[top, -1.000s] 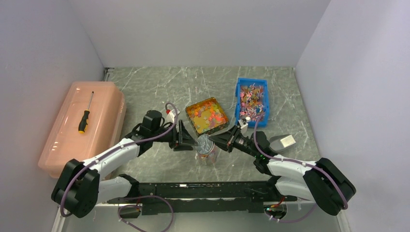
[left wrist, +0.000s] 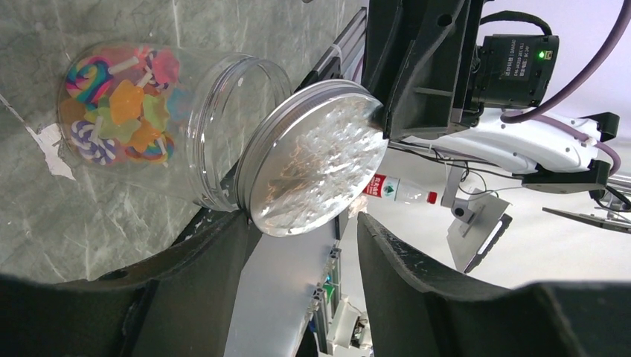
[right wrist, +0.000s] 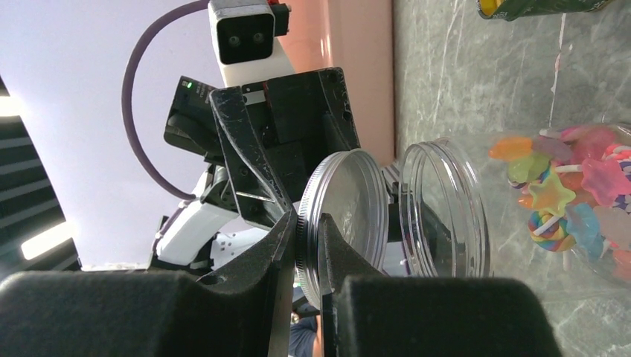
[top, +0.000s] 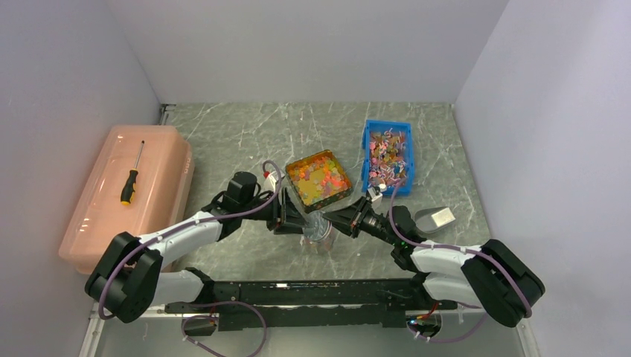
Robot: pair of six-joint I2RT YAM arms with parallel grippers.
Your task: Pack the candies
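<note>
A clear jar (top: 320, 236) stands on the table with several lollipops and star-shaped candies (left wrist: 123, 108) at its bottom. Over its mouth tilts a silver lid, apart from most of the rim in the right wrist view. My right gripper is shut on the lid's edge. From the other side my left gripper reaches to the lid with its fingers part open; the lid's near edge lies by its left finger (left wrist: 216, 275), and whether they touch I cannot tell.
Behind the jar sit a tray of star candies (top: 297, 195) and a blue basket (top: 365, 160) of wrapped candies. A grey scoop (top: 427, 222) lies at the right. The pink box (top: 111, 216) at the left bears a screwdriver (top: 131, 182).
My left gripper has moved a little to the right, closer over the lid, and its fingers look narrower. The right gripper has hardly moved, and the jar stays in place.
</note>
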